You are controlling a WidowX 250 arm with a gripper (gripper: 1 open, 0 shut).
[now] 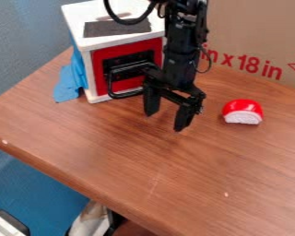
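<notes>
My black gripper (165,114) hangs over the wooden table in front of a white and red toy oven (113,34), its two fingers apart with nothing visible between them. A red object with a white front (242,112) lies on the table to the right of the gripper. The oven's dark front is partly hidden behind the arm.
A blue cloth (70,81) lies at the oven's left side. A cardboard panel (254,37) stands along the back. The front of the wooden table (162,184) is clear; its left edge drops to a blue floor.
</notes>
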